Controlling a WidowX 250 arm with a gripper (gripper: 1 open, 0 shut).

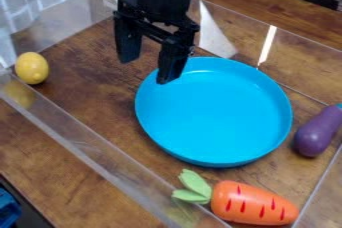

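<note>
My black gripper (150, 54) hangs over the upper middle, its two fingers pointing down and apart, open, with nothing seen between them, just above the back-left rim of a blue plate (214, 117). A yellow object (32, 68), lemon-like, sits at the left. A purple eggplant (318, 131) lies at the right edge. An orange carrot (254, 203) with a pale green top lies at the bottom right.
The wooden surface (67, 162) is bordered by clear walls or strips along the left and lower sides. A dark blue item shows at the bottom-left corner. Bare wood lies at the top right.
</note>
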